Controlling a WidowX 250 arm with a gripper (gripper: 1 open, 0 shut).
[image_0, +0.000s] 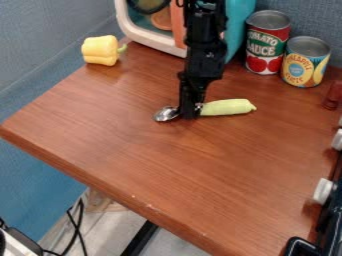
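Note:
My black gripper (190, 106) reaches down to the middle of the table (134, 160), at a metal spoon (166, 114) whose bowl points left. The spoon's pale yellow-green handle sticks out just right of the fingertips. The spoon's handle is hidden at the gripper, and I cannot tell whether the fingers are closed on it.
A yellow pepper (100, 49) sits at the back left, beside a toy oven (156, 37). A tomato can (266, 45) and a second can (305, 64) stand back right. Black appliance parts (323, 220) line the right edge. The front left is clear.

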